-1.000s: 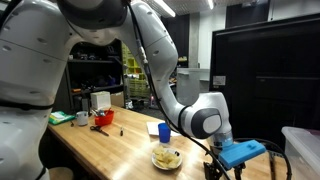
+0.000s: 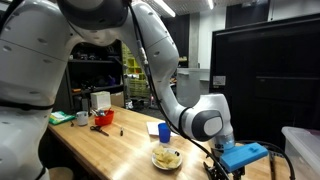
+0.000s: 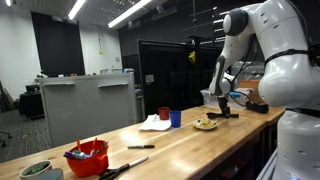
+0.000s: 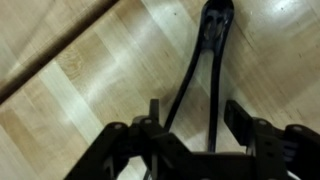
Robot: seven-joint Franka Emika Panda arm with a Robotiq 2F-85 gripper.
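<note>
Black tongs run between the fingers of my gripper in the wrist view. The rounded joined end lies at the top, and two thin arms spread toward me; their far ends are hidden behind the gripper. My gripper is shut on the tongs. Low over the table's right end, the gripper shows small and dark beside its blue part in exterior view 1. Exterior view 2 has the gripper beyond the plate.
A plate of pale yellow pieces stands near the gripper, with a blue cup and a red cup behind. At the table's other end sits a red bowl of utensils. The table's middle holds a black marker and some white paper.
</note>
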